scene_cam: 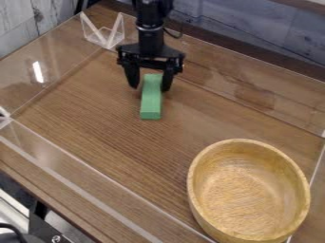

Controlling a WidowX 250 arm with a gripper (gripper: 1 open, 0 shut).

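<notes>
A green rectangular block (151, 102) lies flat on the wooden table. The black gripper (150, 71) hangs from the arm at the top centre, with its two fingers spread open on either side of the block's upper end.
A large tan oval bowl (248, 195) fills the lower right. The wooden table (76, 123) is otherwise largely bare. Clear plastic-like pieces show at the top left and left edge.
</notes>
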